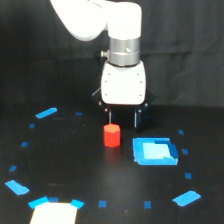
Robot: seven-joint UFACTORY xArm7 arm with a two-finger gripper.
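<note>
The white robot arm hangs from the top, its gripper [122, 104] open above and slightly behind a red hexagonal block, fingers apart with nothing visible between them. The red hexagonal prism stands on the black table near the middle. Right of it lies a blue square frame [170, 152] with a lighter patch inside.
The dark table [80, 180] carries scattered blue tape marks. A pale square object [55, 213] lies at the front left edge. The table's left and middle front are otherwise clear.
</note>
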